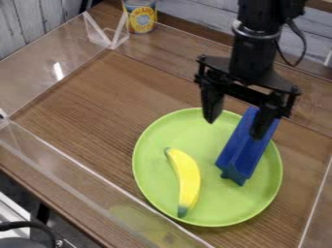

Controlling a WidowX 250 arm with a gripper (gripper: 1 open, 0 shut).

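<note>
A green plate [169, 165] holds a yellow banana [184, 179] on its left and a long blue block [238, 155] on its right. My black gripper [236, 111] hangs open over the back of the plate, its fingers spread to either side near the upper end of the blue block, whose top is partly hidden by it.
A can [140, 15] stands at the back left by a clear plastic edge. The wooden tabletop [91, 116] left of the plate is bare. A black cable lies at the lower left corner.
</note>
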